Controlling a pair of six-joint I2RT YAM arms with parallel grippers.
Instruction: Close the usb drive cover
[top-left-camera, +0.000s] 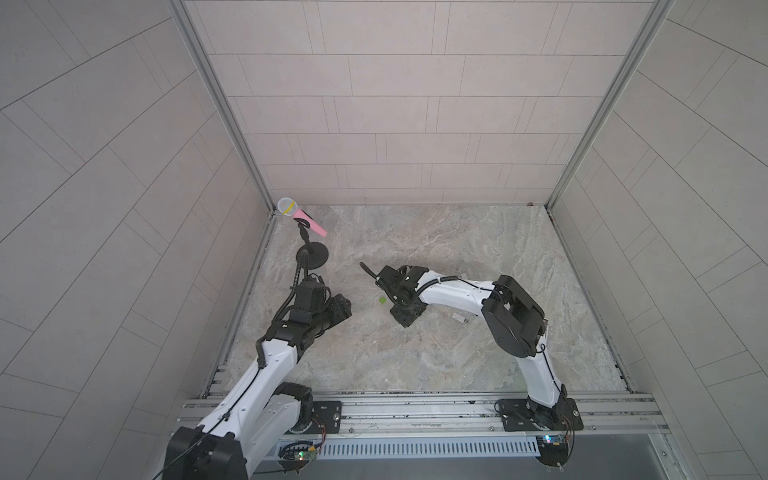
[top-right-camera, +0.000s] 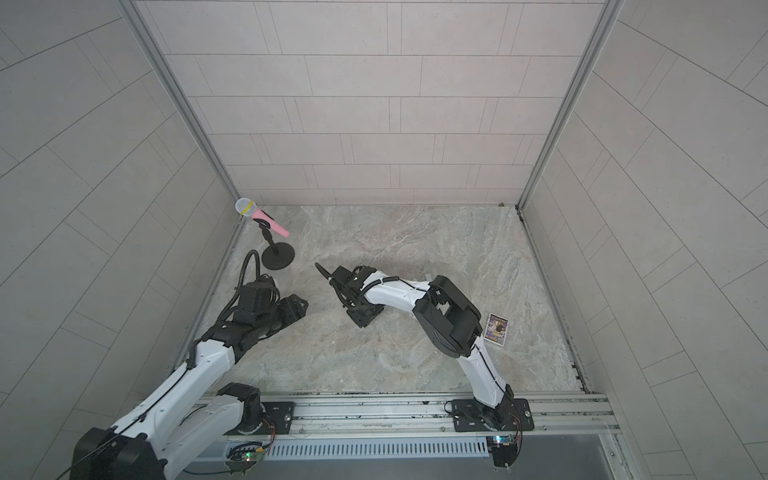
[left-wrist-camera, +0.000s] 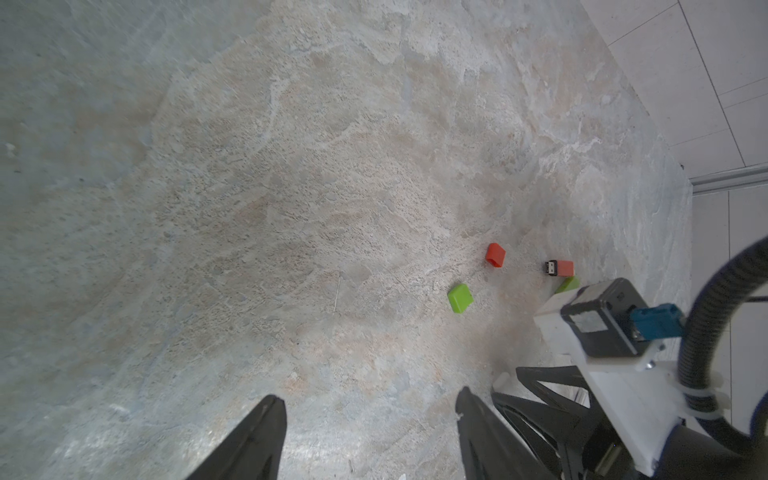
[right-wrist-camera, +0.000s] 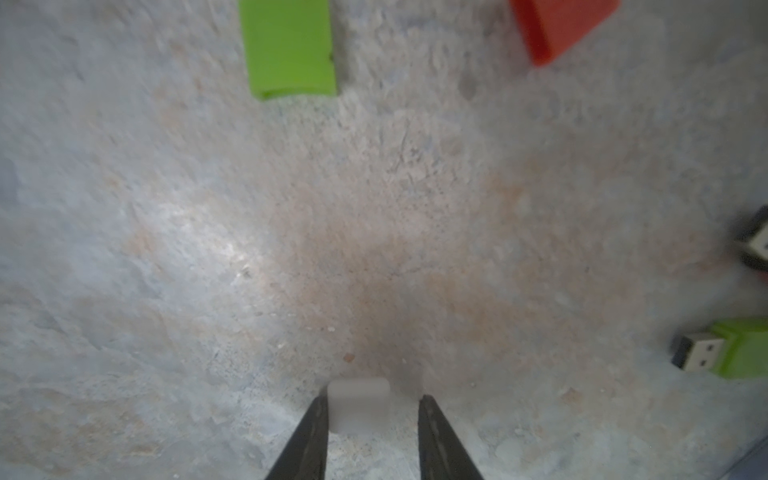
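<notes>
In the right wrist view a small white cap (right-wrist-camera: 358, 406) lies on the table between the fingers of my right gripper. It sits close to the left finger (right-wrist-camera: 312, 440), with a clear gap to the right finger (right-wrist-camera: 448, 448). A green cap (right-wrist-camera: 289, 49) and a red cap (right-wrist-camera: 564, 28) lie farther off. At the right edge, a green USB drive shows its bare metal plug; a red USB drive (left-wrist-camera: 564, 268) is likewise uncovered in the left wrist view. My left gripper is open and empty above bare table.
A white drive-like piece (top-left-camera: 459, 317) lies beside the right forearm. A pink microphone (top-left-camera: 310, 222) on a black stand (top-left-camera: 313, 256) is at the back left. One picture card (top-right-camera: 495, 329) lies right of the right arm. The table's back half is mostly free.
</notes>
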